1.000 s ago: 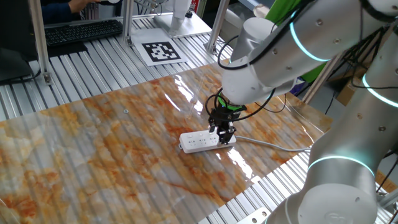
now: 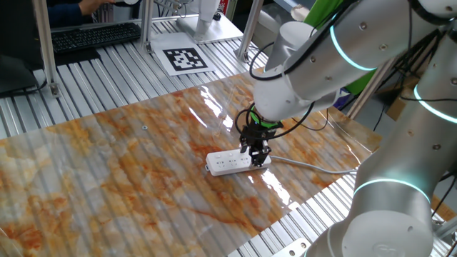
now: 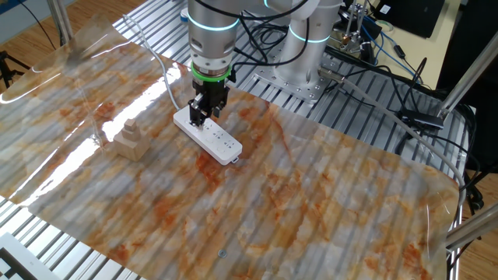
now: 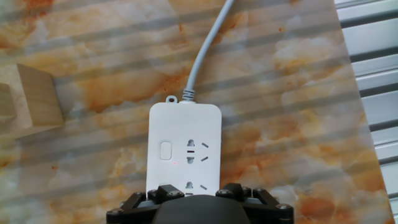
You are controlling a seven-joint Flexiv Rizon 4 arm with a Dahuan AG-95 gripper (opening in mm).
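A white power strip (image 2: 227,163) lies flat on the marbled sheet, its grey cable (image 2: 314,165) running off to the right in exterior view 1. My black gripper (image 2: 252,155) is lowered over the strip's cable end, pointing down. From the wrist view, the strip (image 4: 185,134) extends upward out of the gripper, showing a switch and several sockets. The two fingers stand apart near the strip's long edges. Their tips are hidden, so whether they press on its sides cannot be told. In exterior view 2 the strip (image 3: 218,141) reaches out from under the gripper (image 3: 205,115).
A pale wooden block piece (image 3: 131,141) stands beside the strip, also at the left edge of the wrist view. A printed marker sheet (image 2: 184,60) and a keyboard (image 2: 96,38) lie beyond the marbled sheet. Much of the marbled surface (image 3: 327,202) is clear.
The arm's upper links have shifted slightly since about a second ago. The gripper and the power strip show no visible change of place.
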